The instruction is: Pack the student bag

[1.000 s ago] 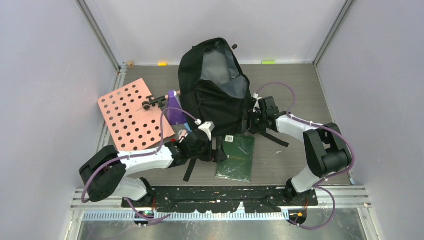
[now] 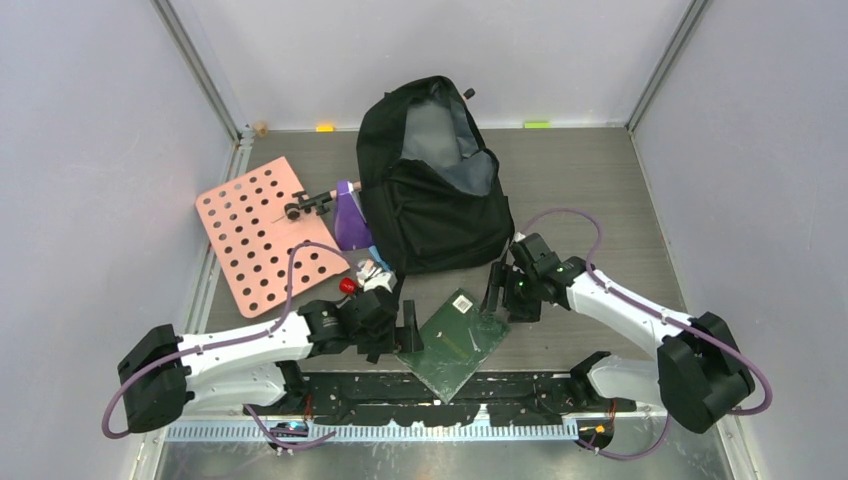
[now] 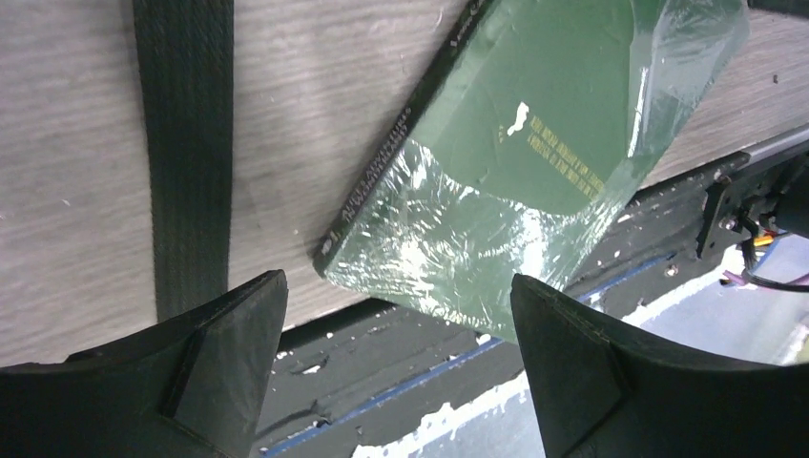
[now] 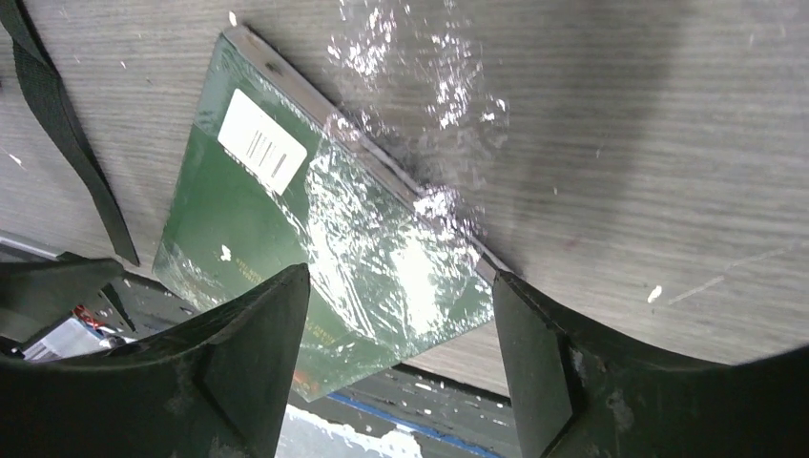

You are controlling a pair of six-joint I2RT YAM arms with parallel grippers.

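A green plastic-wrapped book with a barcode label (image 2: 455, 335) lies tilted at the table's front edge, partly overhanging it, below the black backpack (image 2: 425, 210). My left gripper (image 2: 396, 328) is open at the book's left corner; in the left wrist view its fingers are spread before the book's near corner (image 3: 439, 239). My right gripper (image 2: 497, 290) is open at the book's upper right end; in the right wrist view the book (image 4: 248, 239) lies below its spread fingers, with loose clear film along one edge.
A pink perforated board (image 2: 250, 220), purple object (image 2: 350, 215) and small red item (image 2: 348, 286) lie left of the backpack. A black strap (image 3: 189, 153) lies beside the book. The table's right side is clear.
The book has moved toward the front edge and turned askew. Both arms have come toward the front, the left also leftward.
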